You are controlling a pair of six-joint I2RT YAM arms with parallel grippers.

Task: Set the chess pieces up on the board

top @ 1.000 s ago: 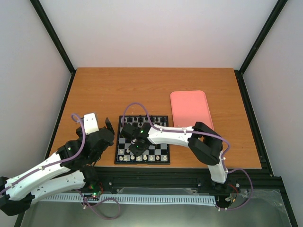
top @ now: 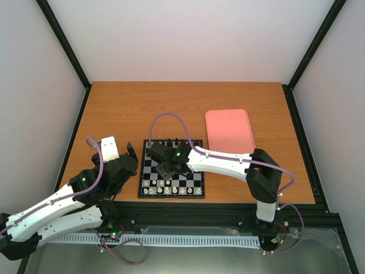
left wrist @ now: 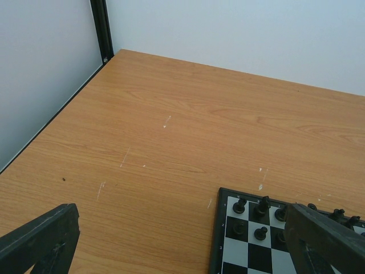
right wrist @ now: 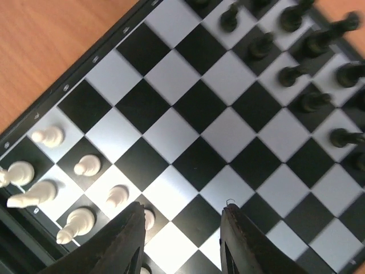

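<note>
The chessboard (top: 193, 168) lies at the near middle of the table. White pieces (right wrist: 85, 165) stand upright along its near side, a full-looking back row with several pawns in front. One white pawn (right wrist: 150, 219) is partly hidden behind a finger of my right gripper. That gripper hangs over the board's middle squares, open, with only bare squares between its fingers. Black pieces fill the far side, also seen in the left wrist view as dark pawns (left wrist: 260, 233). My left gripper stands open and empty, left of the board.
An empty-looking pink tray (top: 229, 131) lies right of the board, beyond the right forearm. Bare wooden table (left wrist: 154, 148) stretches behind and left of the board. The right arm covers part of the board in the top view.
The right arm's elbow and forearm have shifted to the right, and its gripper has come slightly away from the near white pawns. The left arm has stayed still.
</note>
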